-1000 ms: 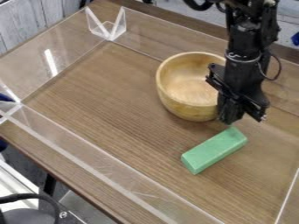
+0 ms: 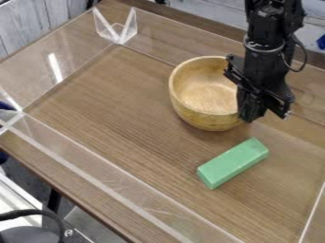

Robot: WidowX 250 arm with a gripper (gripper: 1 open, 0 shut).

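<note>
My gripper (image 2: 250, 111) is at the right rim of a large tan bowl (image 2: 199, 88), its black body reaching down from the top right; it is shut, and nothing clear shows between its fingers. A green block (image 2: 233, 163) lies on the wooden table (image 2: 114, 142) below and in front of the bowl, apart from the gripper.
A small clear V-shaped plastic piece (image 2: 116, 27) sits at the back left. Black cables show at the lower left edge. The left and middle of the table are otherwise clear.
My gripper has risen slightly from its lower position near the block. The bowl and green block look nearly unmoved.
</note>
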